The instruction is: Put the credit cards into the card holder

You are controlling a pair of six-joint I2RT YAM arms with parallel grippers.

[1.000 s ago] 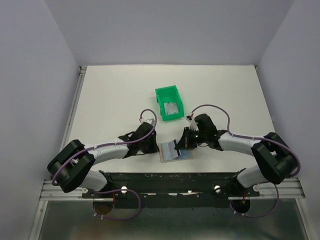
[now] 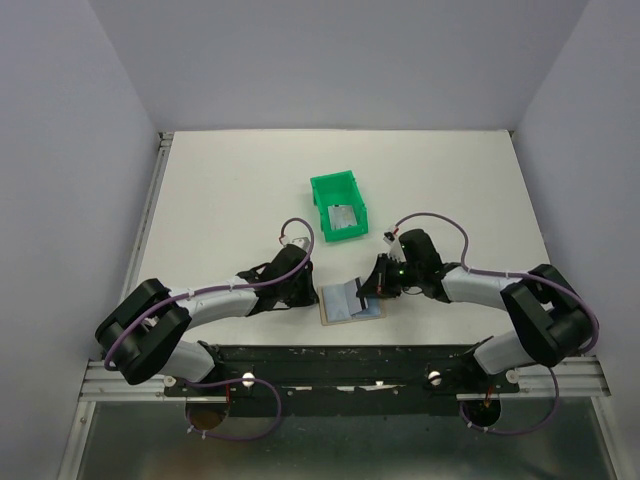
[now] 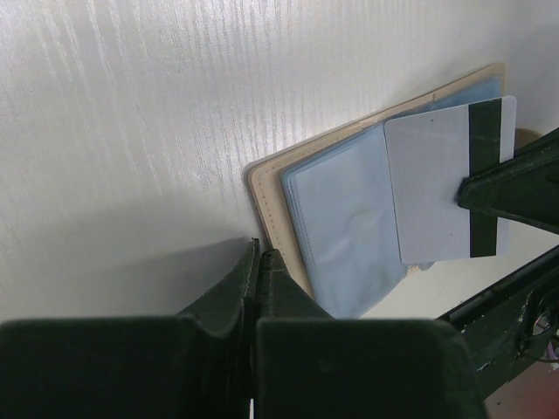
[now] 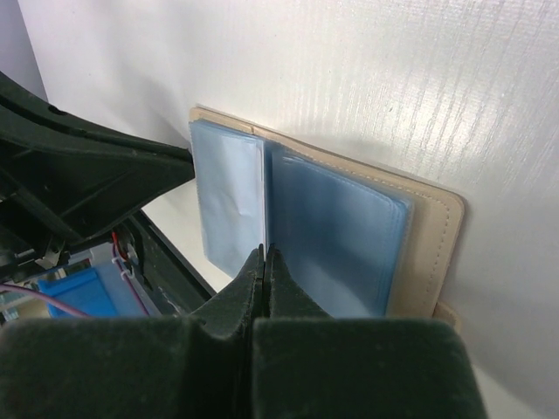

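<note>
The card holder (image 2: 335,305) lies open on the white table, beige with blue pockets. A silver card with a black stripe (image 3: 428,183) is at the holder's right part in the left wrist view; in the right wrist view it shows edge-on. My right gripper is shut at that card's edge; whether it grips the card is hard to see. My left gripper is shut at the holder's left edge, with nothing visible between its fingers.
A green box (image 2: 320,200) with silver cards inside stands behind the holder. The table around both is clear.
My right gripper and the card at it have moved rightward along the holder since a second ago. The left arm stays put.
</note>
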